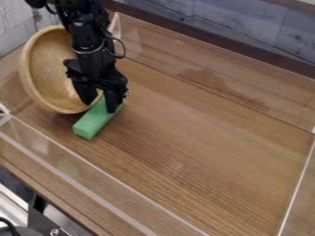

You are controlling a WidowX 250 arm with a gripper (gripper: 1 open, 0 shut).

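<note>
A green oblong block [94, 123] lies on the wooden surface at the front right of a round tan bowl [42, 72], which stands tilted at the left. The black robot gripper [101, 98] hangs just above the block's back end, beside the bowl's right side. It is open; whether its fingers touch the block is hard to tell.
The wooden tray floor [209, 147] is clear across the middle, right and front. A light wall runs along the left and right, and a dark marbled surface lies beyond the back edge.
</note>
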